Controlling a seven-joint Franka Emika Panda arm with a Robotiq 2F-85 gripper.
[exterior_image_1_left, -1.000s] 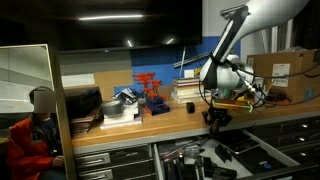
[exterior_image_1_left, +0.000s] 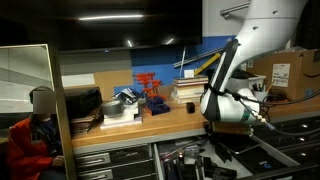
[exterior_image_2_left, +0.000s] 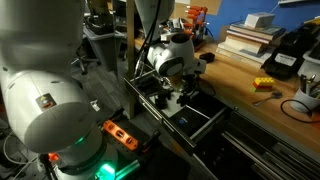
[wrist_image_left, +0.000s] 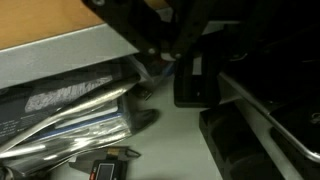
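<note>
In the wrist view my gripper appears shut, its dark fingers reaching down into an open drawer. Whatever sits between them cannot be made out against the black items around. The second exterior view has the gripper (exterior_image_2_left: 186, 94) low over the open drawer (exterior_image_2_left: 205, 128), near its back side. From the first exterior view, the white arm (exterior_image_1_left: 232, 103) bends down above the same drawer. A black box-shaped item (wrist_image_left: 238, 145) lies close to the fingers in the wrist view. Shiny metal tools (wrist_image_left: 75, 120) and a small dark device (wrist_image_left: 110, 165) lie to the left.
The wooden counter (exterior_image_2_left: 240, 75) borders the drawer and bears a stack of books (exterior_image_2_left: 250, 38) and a red-yellow block (exterior_image_2_left: 264, 84). Cardboard boxes (exterior_image_1_left: 283, 72) stand at the right. Some bare drawer floor (wrist_image_left: 175, 130) shows beside the fingers.
Over the last second the arm has come lower, with its wrist tilting and shifting slightly right in the first exterior view. The drawer's contents look about the same.
</note>
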